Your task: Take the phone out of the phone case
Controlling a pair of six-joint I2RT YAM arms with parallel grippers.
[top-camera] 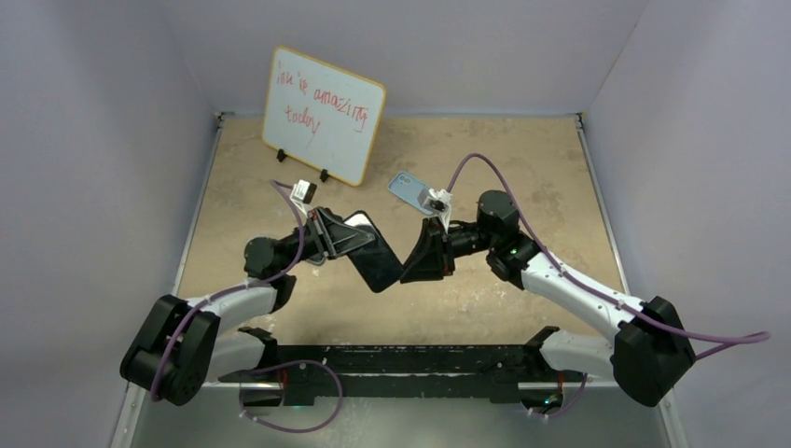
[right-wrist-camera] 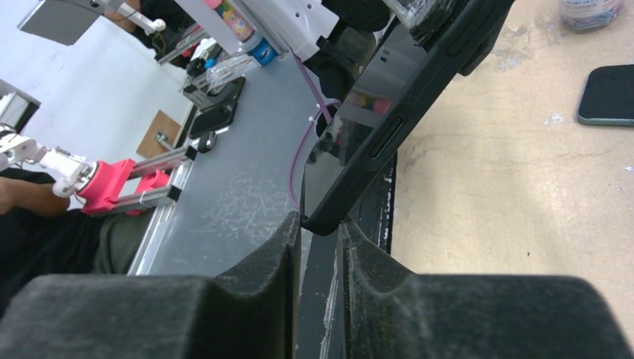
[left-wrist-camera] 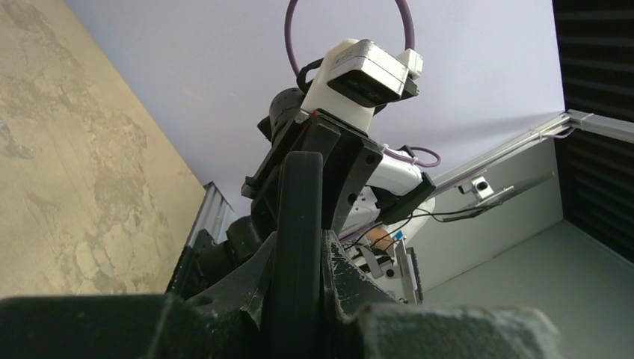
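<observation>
A dark phone in a black case (top-camera: 377, 260) is held tilted in mid-air by my left gripper (top-camera: 356, 236), which is shut on its upper end. In the left wrist view the case's edge (left-wrist-camera: 297, 224) stands upright between the fingers. My right gripper is at the lower corner of the cased phone (right-wrist-camera: 377, 142), fingertips part open at that corner; whether they grip it I cannot tell. The seam between phone and case is not clear.
A light blue phone or case (top-camera: 409, 191) lies on the table behind the grippers. A dark phone (right-wrist-camera: 604, 96) and a clear jar (right-wrist-camera: 588, 11) show in the right wrist view. A whiteboard (top-camera: 322, 112) stands at the back left. The front centre table is clear.
</observation>
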